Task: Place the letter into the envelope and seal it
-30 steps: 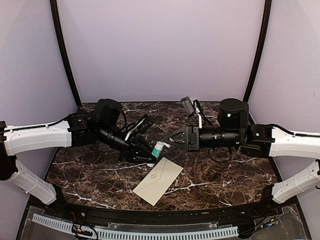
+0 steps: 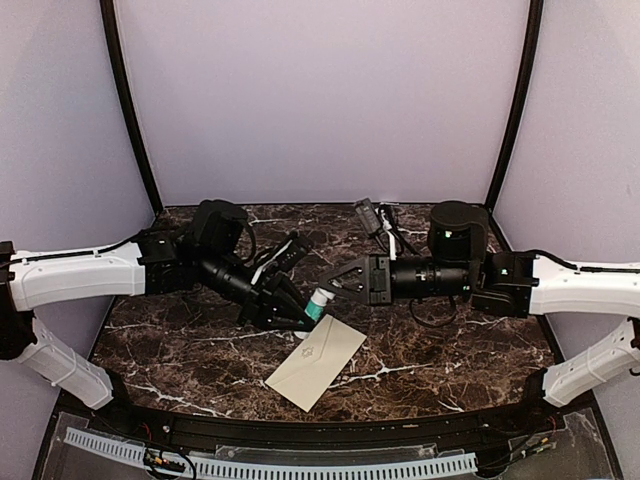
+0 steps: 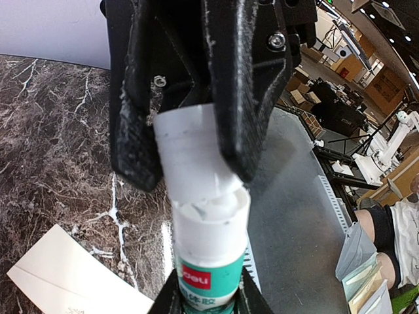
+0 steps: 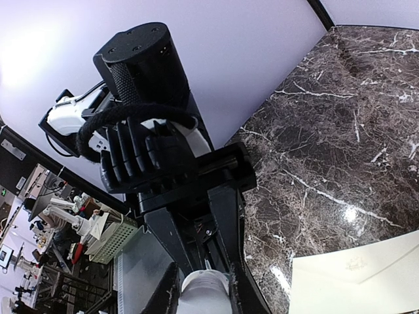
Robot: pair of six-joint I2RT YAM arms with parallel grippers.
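A cream envelope (image 2: 318,362) lies flat on the dark marbled table, its pointed flap folded down and a small emblem on it. No separate letter shows. My left gripper (image 2: 308,317) is shut on a glue stick (image 3: 211,252) with a white upper part and a green label, just above the envelope's upper end. Held between the fingers of my right gripper (image 2: 331,288) is the white cap (image 3: 196,154), slightly tilted over the stick's top end. In the left wrist view a notch shows between cap and stick; whether they touch all round I cannot tell.
Both arms meet close together over the table's middle. Bare marbled surface (image 2: 450,370) lies right of the envelope, with more behind the arms. A dark rail (image 2: 300,428) runs along the front edge.
My right gripper has shifted a little left, bringing the cap from beside the glue stick to its top end. The left gripper has barely moved; the envelope lies as before.
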